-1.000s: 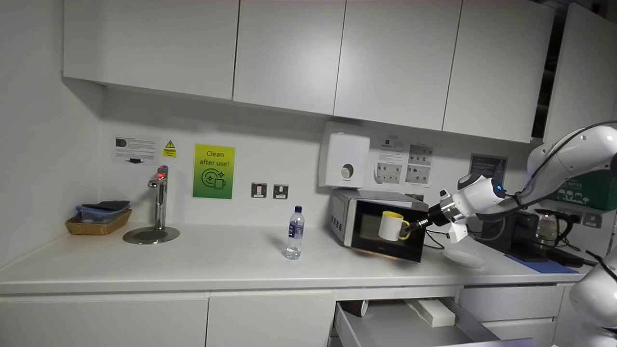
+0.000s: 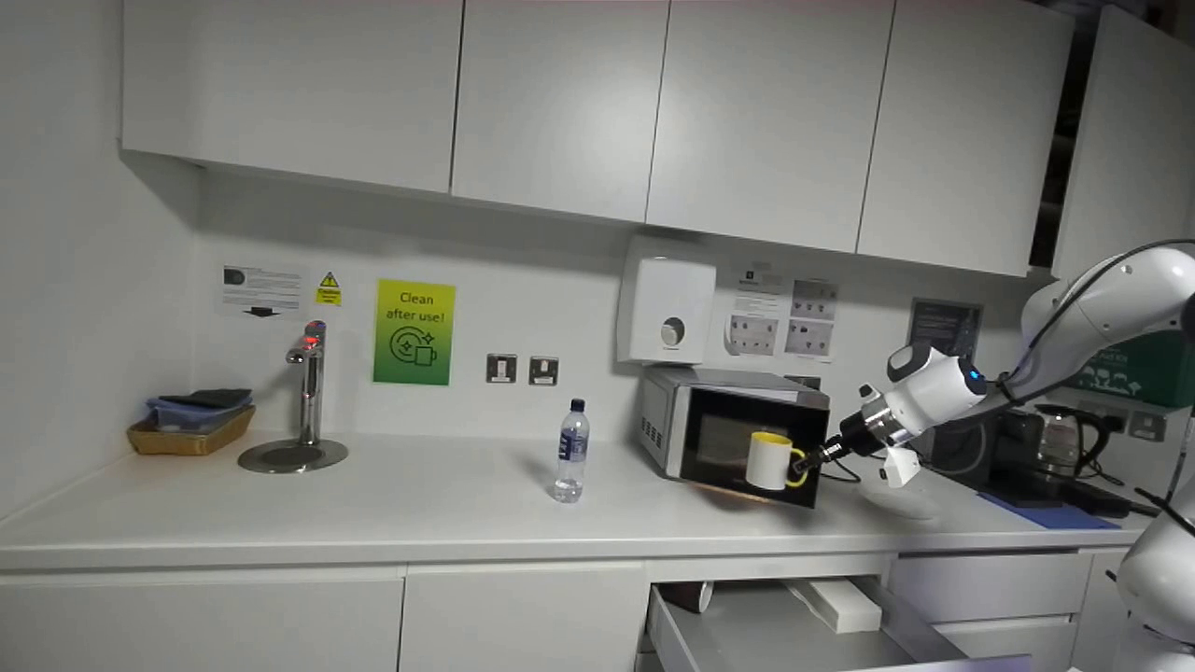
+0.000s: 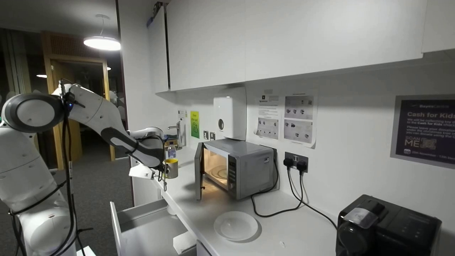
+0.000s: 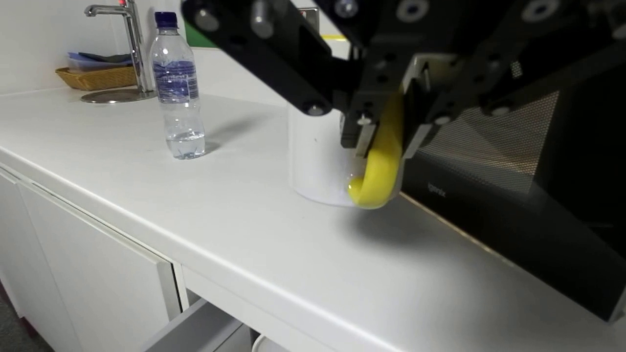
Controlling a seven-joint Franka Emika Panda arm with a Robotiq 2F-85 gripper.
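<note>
A white mug (image 2: 768, 463) with a yellow inside and yellow handle hangs upright above the counter, in front of the microwave door. My gripper is shut on its yellow handle (image 4: 381, 170), one finger on either side. The wrist view shows the mug's white wall (image 4: 317, 155) to the left of the handle, with a shadow on the counter below it. In exterior view 2 the mug (image 3: 171, 169) appears at the end of my arm, near the counter's front edge.
The microwave (image 3: 256, 170) has its door (image 3: 199, 170) ajar and is lit inside. A water bottle (image 2: 570, 454) stands to its left, a white plate (image 3: 235, 225) to its right. Below, the drawer (image 2: 762, 627) is pulled out, holding a white box (image 2: 840, 605). The counter's left half is mostly clear.
The mug has come down and slightly to the right in exterior view 1, and has gone from tilted to nearly upright. My arm has lowered with it; the handle is still held.
</note>
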